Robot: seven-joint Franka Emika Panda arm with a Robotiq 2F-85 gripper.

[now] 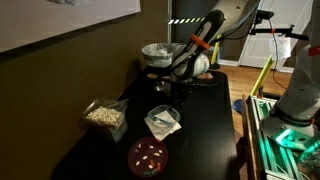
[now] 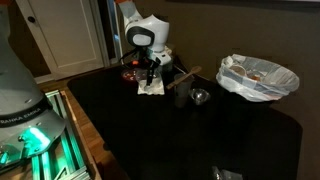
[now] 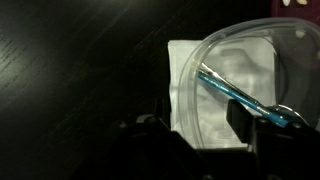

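A clear plastic container (image 1: 161,119) rests on a white napkin (image 3: 183,60) on the dark table. A utensil with a blue handle (image 3: 225,88) and a shiny metal end lies inside the container in the wrist view. My gripper is open above the container's near side. One dark finger (image 3: 152,128) shows outside the rim, the other over the inside. Nothing visible is held between them. In exterior view 2 the gripper (image 2: 150,82) is low over the napkin and largely hides the container.
A red plate (image 1: 148,157) with small pieces stands close to the container. A clear tub of pale bits (image 1: 106,116) sits by the wall. Behind are a large lined basket (image 2: 258,78), a small metal bowl (image 2: 200,96) and a dark cup (image 2: 182,94). Much of the table is bare.
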